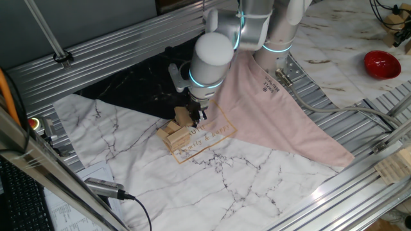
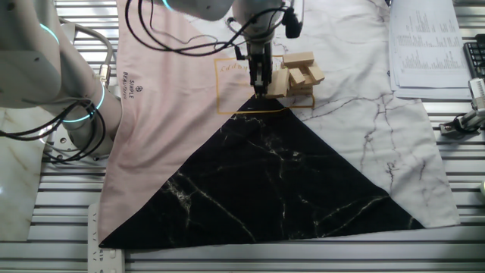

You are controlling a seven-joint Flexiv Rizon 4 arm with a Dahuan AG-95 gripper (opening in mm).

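Several pale wooden blocks (image 1: 171, 137) lie piled on the cloth at the corner of its printed frame; in the second exterior view the pile (image 2: 305, 76) is at the upper middle. One wooden block (image 1: 183, 117) leans or hangs at the pile's far side, right against my gripper (image 1: 198, 118). Seen from the other side, the gripper (image 2: 261, 89) points down with its fingers low over the cloth, beside a block (image 2: 279, 82). The fingers are small and dark, so whether they still clasp that block is not clear.
The cloth has white marbled (image 1: 257, 186), black (image 2: 265, 174) and pink (image 1: 282, 122) areas, the white one mostly clear. A red bowl (image 1: 382, 65) stands far right on another surface. Papers (image 2: 428, 45) lie beyond the cloth.
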